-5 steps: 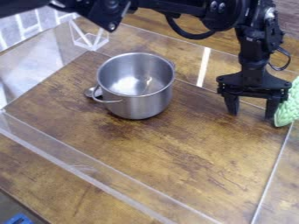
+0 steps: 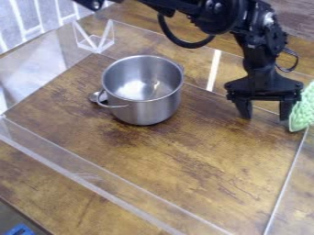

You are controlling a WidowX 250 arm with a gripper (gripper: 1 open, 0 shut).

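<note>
My black gripper point(image 2: 265, 108) hangs low over the right side of the wooden table, its two dark fingers apart and pointing down, with bare wood visible between them. A pale green cloth-like object point(image 2: 303, 115) lies beside it at the right edge, partly out of frame; whether the right finger touches it I cannot tell. A steel pot point(image 2: 143, 108) with side handles stands left of centre, with a small light item inside.
Clear plastic strips or edges run along the table point(image 2: 172, 174). The front and middle wood is bare. A white mesh-like structure is at the top left, and a small blue object point(image 2: 15, 229) at the bottom left corner.
My gripper has shifted very slightly left over the last second. The pot and the green object look unmoved.
</note>
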